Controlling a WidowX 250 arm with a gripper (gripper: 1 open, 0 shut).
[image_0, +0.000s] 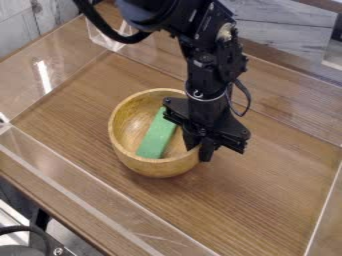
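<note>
My black gripper (201, 130) hangs over the right rim of a tan oval bowl (134, 147), its fingers down at the rim and shut on it, as far as shows; the fingertips are partly hidden. Inside the bowl, at the left of the gripper, lies a long green item (159, 133), slanting.
A wooden table (254, 200) surrounds the bowl, with free room at the right, at the front and at the upper left. A pale marbled surface (294, 30) lies along the back right. A dark cable runs at the lower left.
</note>
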